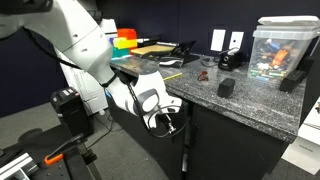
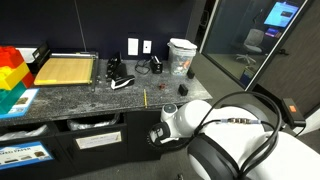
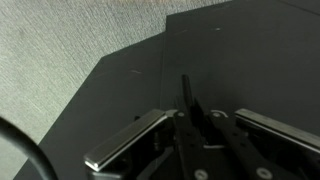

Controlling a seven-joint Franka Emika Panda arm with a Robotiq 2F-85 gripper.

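My gripper looks shut in the wrist view, its slim dark fingers close together. Whatever might be between them is too dark to make out. Behind them are dark flat panels with a straight seam, and a grey textured surface fills the upper left. In exterior view 1 the white wrist is in front of the dark cabinet, below the counter's edge. The fingertips are hard to see against the cabinet there. Exterior view 2 shows the arm low against the cabinet front, partly hiding the hand.
Two drawers stand open, one with a label on its front. On the speckled counter are a clear tub, a black block, a yellow pencil, a wooden board and coloured bins.
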